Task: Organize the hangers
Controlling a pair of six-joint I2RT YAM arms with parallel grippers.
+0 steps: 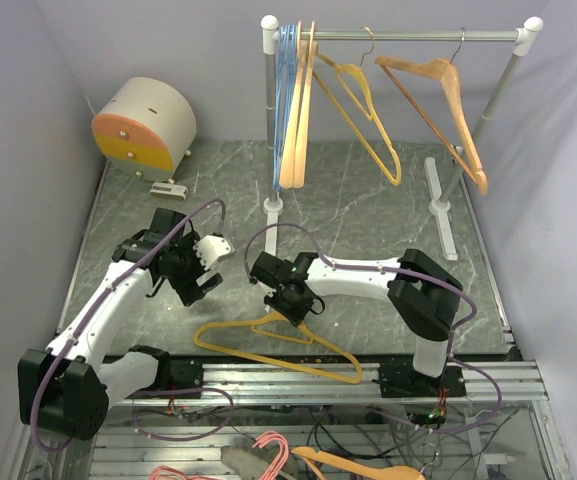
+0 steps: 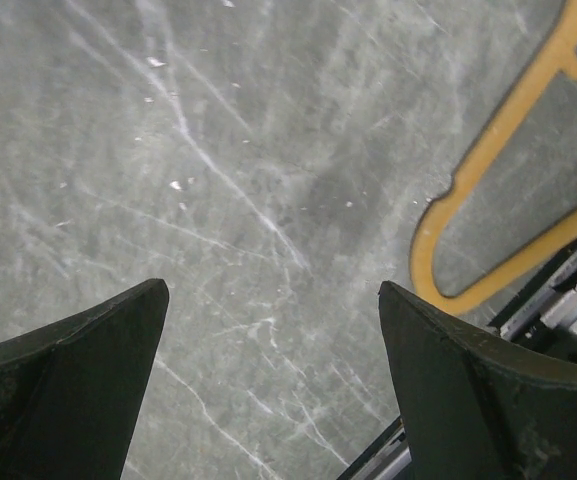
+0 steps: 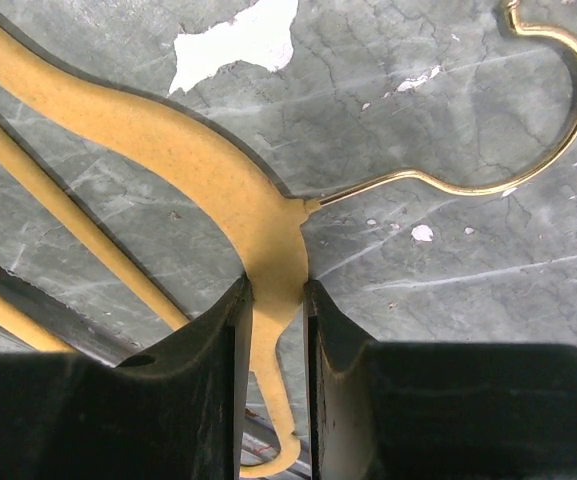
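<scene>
A yellow wooden hanger (image 1: 228, 343) lies flat at the front edge of the marble surface, its gold hook (image 3: 558, 150) pointing right in the right wrist view. My right gripper is down on the hanger's neck, its fingertips close together on the wood; whether it grips it is unclear. My left gripper stands open above bare surface, left of the hanger, whose end (image 2: 438, 230) shows at the right of the left wrist view.
A rail (image 1: 418, 36) at the back carries blue, wooden and yellow hangers. A rounded drawer box (image 1: 143, 125) sits back left. More hangers (image 1: 358, 465) lie below the front edge. The surface between the rail's feet is clear.
</scene>
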